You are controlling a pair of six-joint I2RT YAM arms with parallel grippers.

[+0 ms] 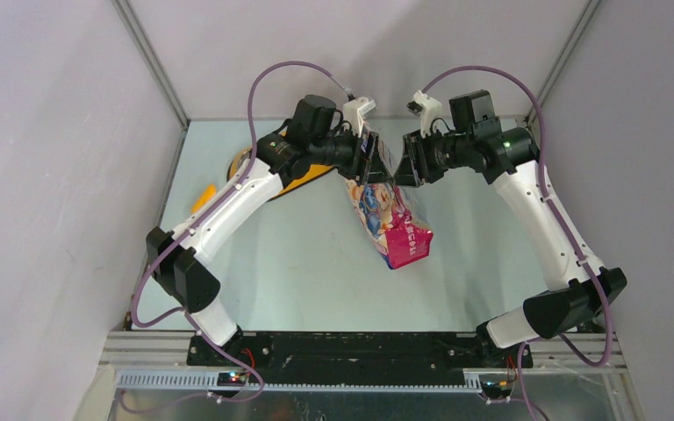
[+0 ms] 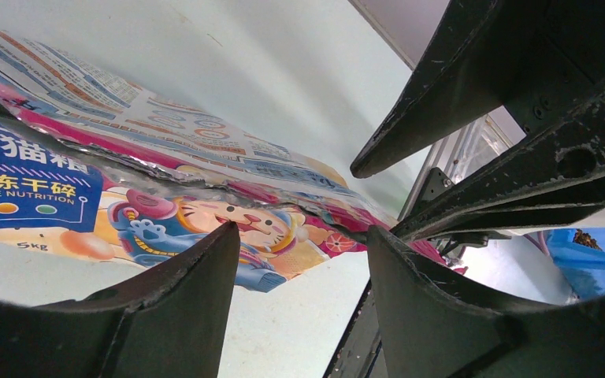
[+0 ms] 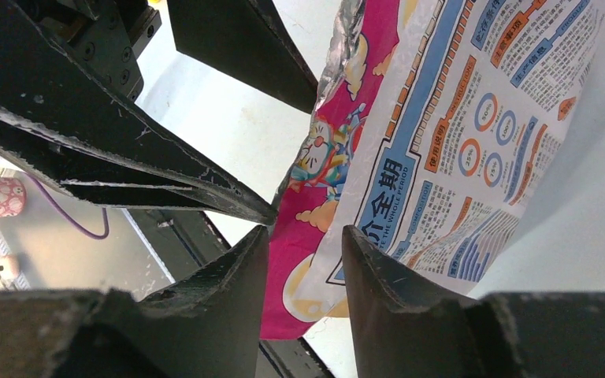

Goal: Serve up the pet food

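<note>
A printed pet food bag (image 1: 388,228), with pink, blue and a cartoon cat, stands in the middle of the table (image 1: 298,263) beneath both grippers. In the left wrist view, my left gripper is at the bag's crimped silver top edge (image 2: 157,181); how much sits between its fingers is partly hidden, and it looks shut on that edge. My right gripper is opposite, close to the left one, its fingers part open either side of the bag's top strip (image 3: 315,205).
An orange mat or tray (image 1: 303,175) lies at the back left, partly under the left arm, with a small orange item (image 1: 202,197) near the left edge. The front and right of the table are clear. Walls border the table at the back and sides.
</note>
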